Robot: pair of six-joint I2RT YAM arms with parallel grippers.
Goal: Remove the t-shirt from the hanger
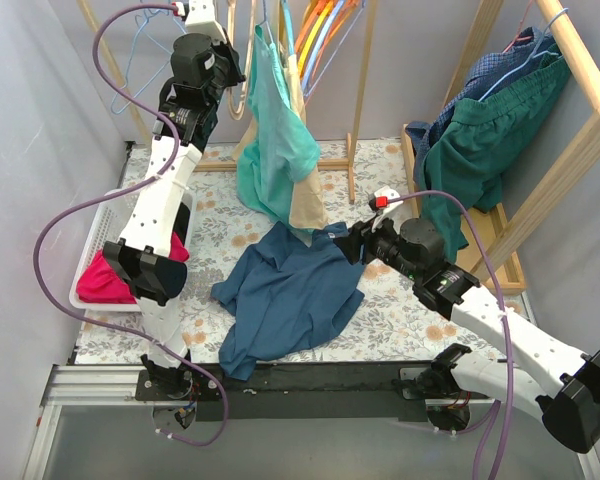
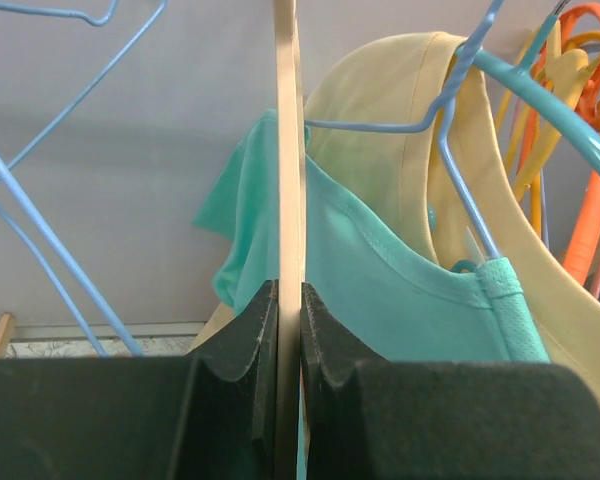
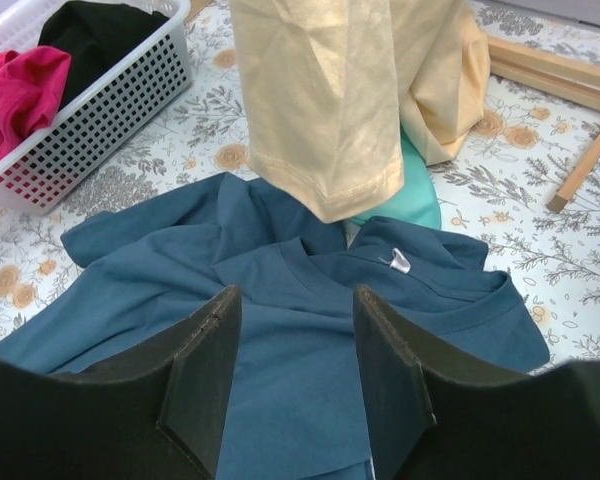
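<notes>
The dark blue t-shirt [image 1: 295, 290] lies spread and rumpled on the flowered table, and its collar with a white tag [image 3: 400, 261] shows in the right wrist view. A bare beige hanger [image 2: 290, 150], seen edge-on in the left wrist view, is pinched by my left gripper. In the top view that left gripper [image 1: 235, 65] is at the rack, left of the hanging clothes. My right gripper stands open over the t-shirt, with no cloth between its fingers. From above, the right gripper [image 1: 350, 240] appears at the shirt's upper right end.
Teal [image 1: 280, 150] and beige [image 3: 320, 110] garments hang beside the left gripper. Blue hangers [image 2: 50, 220] are to its left, orange ones [image 2: 595, 200] to the right. A white basket [image 3: 120, 110] holds pink and black cloth. Green shorts [image 1: 495, 130] hang on the right rack.
</notes>
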